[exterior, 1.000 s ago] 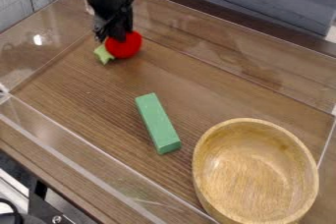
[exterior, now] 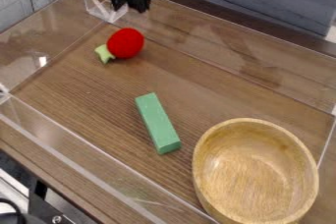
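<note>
My dark gripper (exterior: pixel 129 4) is at the top of the view, above and apart from a round red object (exterior: pixel 126 43); whether it is open or shut is unclear at this size. A small light-green piece (exterior: pixel 106 54) lies just left of and below the red object. A green block (exterior: pixel 157 123) lies flat in the lower middle. A large yellow bowl (exterior: pixel 254 175) sits at the bottom right.
The wooden tabletop (exterior: pixel 237 61) is clear on the right and through much of the middle. A clear plastic edge shows at the top left, and the table's edge runs along the lower left.
A second ago my gripper was down over the red object; it has since moved up toward the top of the view, leaving the red object on the table.
</note>
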